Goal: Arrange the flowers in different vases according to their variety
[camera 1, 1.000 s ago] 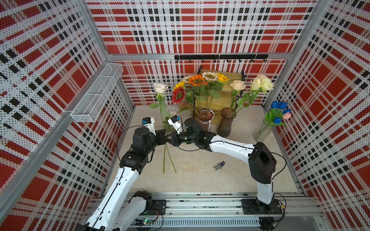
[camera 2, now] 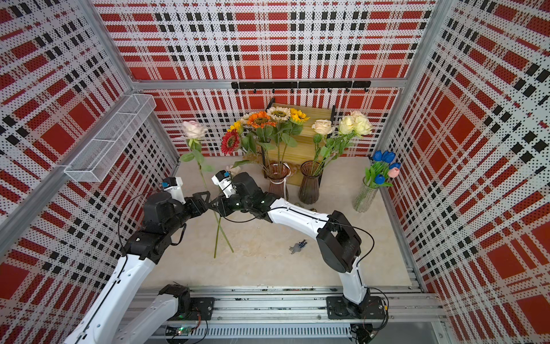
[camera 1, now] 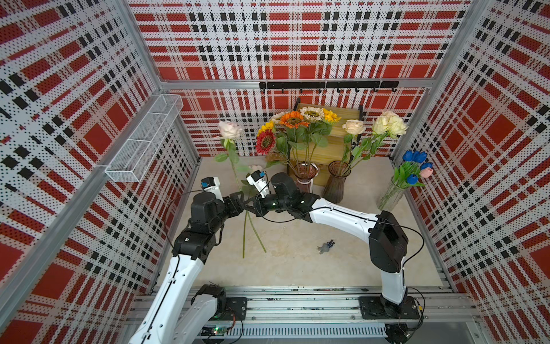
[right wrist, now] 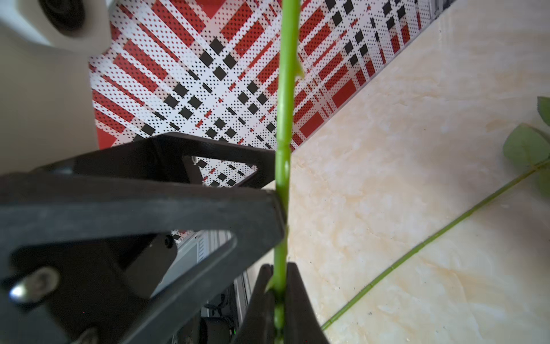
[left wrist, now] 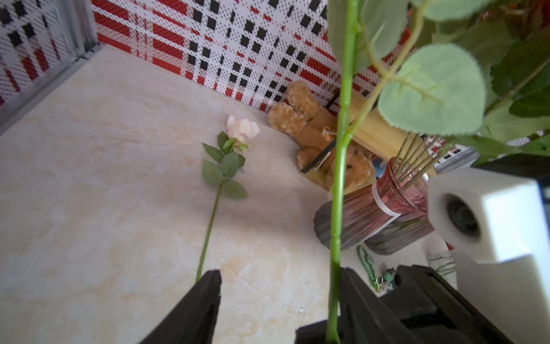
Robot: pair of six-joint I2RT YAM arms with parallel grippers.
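A pink-white rose [camera 1: 229, 130] stands upright in my right gripper [camera 2: 210, 204], shut on its stem [right wrist: 283, 126]. My left gripper [camera 1: 235, 203] is beside the stem, part open, its fingers apart in the left wrist view. A second rose [left wrist: 243, 129] lies on the table behind them. Sunflowers and gerberas [camera 1: 293, 120] stand in the pink vase [camera 1: 304, 177]. Cream roses [camera 1: 389, 123] stand in the brown vase [camera 1: 333, 186]. Blue and pink tulips [camera 1: 412, 176] fill the clear vase [camera 1: 389, 197] on the right.
A plush toy [left wrist: 303, 103] and wooden rack [camera 1: 326, 149] are at the back. A small grey trinket [camera 1: 326, 246] lies front centre. A wire basket [camera 1: 143, 143] hangs on the left wall. The front left of the table is mostly clear.
My left gripper has drawn slightly left, away from the stem. The held rose has tilted leftward, and my right gripper has shifted slightly left.
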